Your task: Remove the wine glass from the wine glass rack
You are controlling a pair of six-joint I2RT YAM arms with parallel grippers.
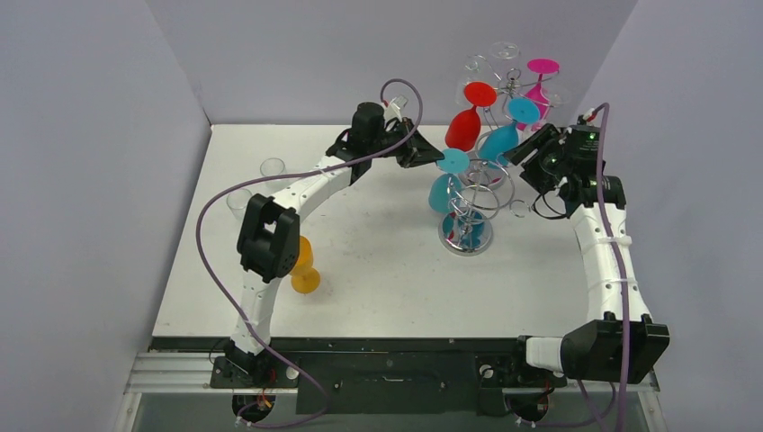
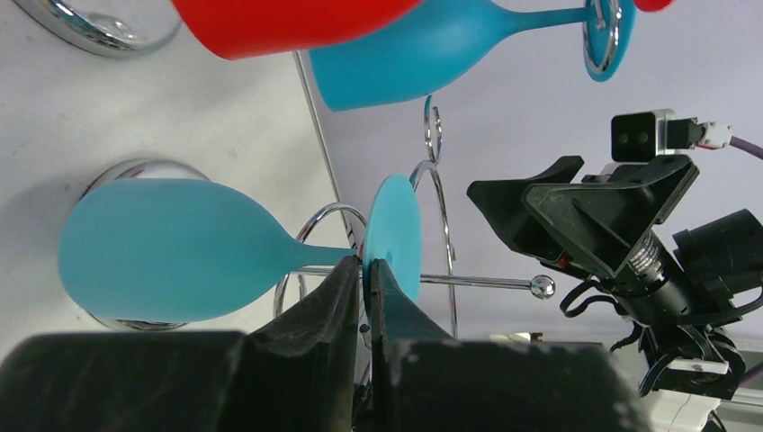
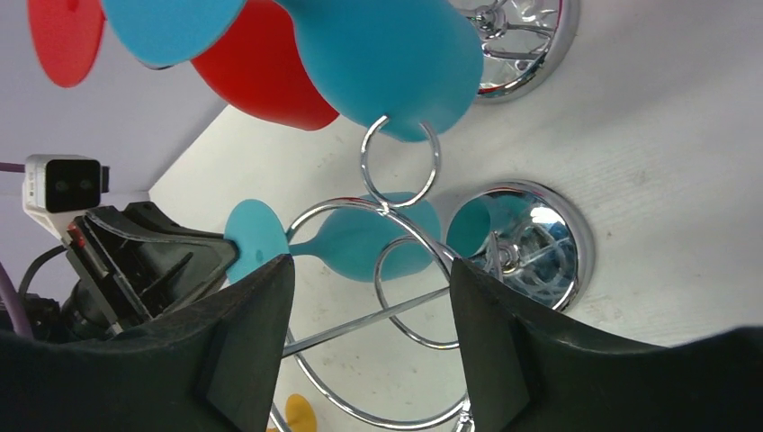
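Observation:
A blue wine glass [image 1: 444, 193] lies tilted in the near rack [image 2: 483, 282], its stem still among the wire loops. My left gripper [image 1: 439, 160] is shut on the rim of its round foot [image 2: 396, 225], at the rack's left side. On the rack's other side, my right gripper [image 1: 510, 159] is part open. In the right wrist view, a straight rack wire [image 3: 369, 319] crosses between its fingers; I cannot tell whether they touch it. The glass's bowl [image 3: 360, 241] shows beyond the loops.
A second rack behind carries a red glass [image 1: 463, 129], another blue glass [image 1: 500, 142], a pink glass [image 1: 538, 93] and clear ones. Clear glasses [image 1: 273, 167] and a yellow glass [image 1: 303, 261] stand or lie at the left. The table's front middle [image 1: 387, 288] is bare.

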